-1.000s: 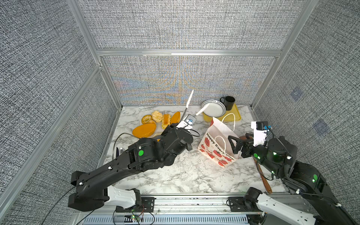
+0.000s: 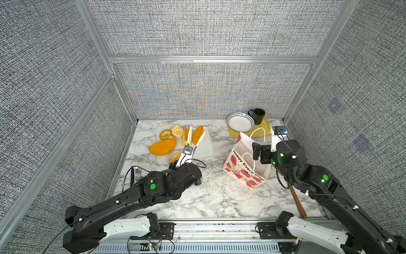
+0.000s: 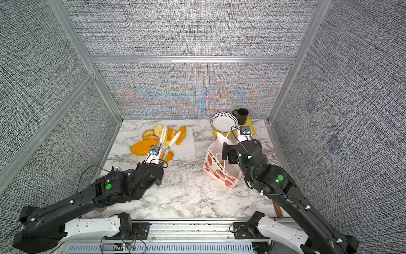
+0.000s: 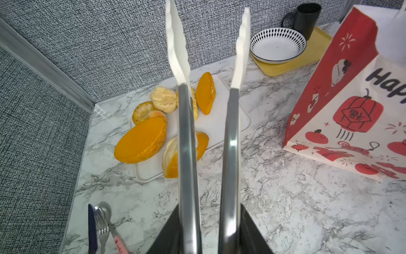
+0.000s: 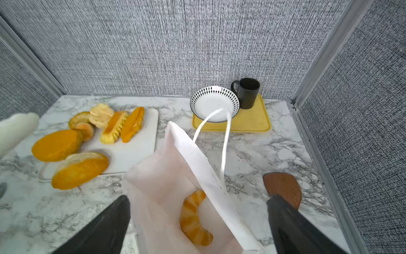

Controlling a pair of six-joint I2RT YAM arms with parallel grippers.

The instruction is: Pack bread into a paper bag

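Observation:
My left gripper, with long white-tipped tong fingers, stands open above the white board [image 5: 143, 154]; nothing is between its tips. Several breads lie on and around that board, among them a long loaf [image 5: 80, 169], an orange-brown oval loaf [image 4: 141, 139], a round bun [image 5: 101, 115] and a slice [image 5: 133, 124]. Upright to the right stands the paper bag [image 2: 243, 167], printed red and white, its mouth spread. Inside it lies a striped croissant [image 5: 193, 218]. My right gripper [image 2: 258, 154] is open at the bag's mouth, its dark fingers [image 5: 291, 220] apart and empty.
A yellow tray [image 5: 253, 122] with a patterned bowl [image 5: 214, 103] and a black mug [image 5: 247, 91] stands behind the bag. Cutlery [image 4: 101, 224] lies at the left. A wooden paddle [image 5: 282, 188] is right of the bag. Marble between board and bag is clear.
My left gripper has moved left and down, from near the bowl to over the breads. The right gripper has moved left toward the bag's mouth. The bag stays in place.

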